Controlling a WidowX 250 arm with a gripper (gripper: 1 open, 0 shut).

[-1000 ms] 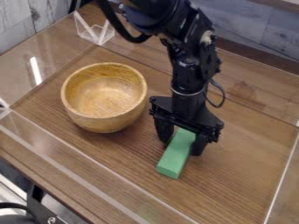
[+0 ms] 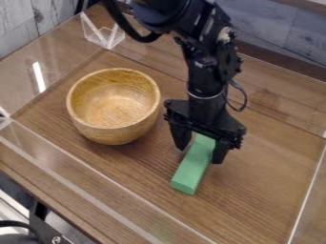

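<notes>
A green rectangular block (image 2: pixel 193 170) lies on the wooden table at the lower centre, tilted lengthwise toward the lower left. The black gripper (image 2: pixel 200 135) reaches down from the top of the view over the block's upper end, with its fingers either side of that end or just above it; whether they touch it is unclear. The fingers stand apart.
A yellow wooden bowl (image 2: pixel 112 104) sits left of the gripper. A clear plastic piece (image 2: pixel 103 27) is at the upper left. The table (image 2: pixel 261 186) is mostly bare on the right and at the lower left. Dark cables lie at the bottom left corner.
The gripper has shifted very slightly, appearing a little higher over the block's upper end. The block and bowl look unmoved.
</notes>
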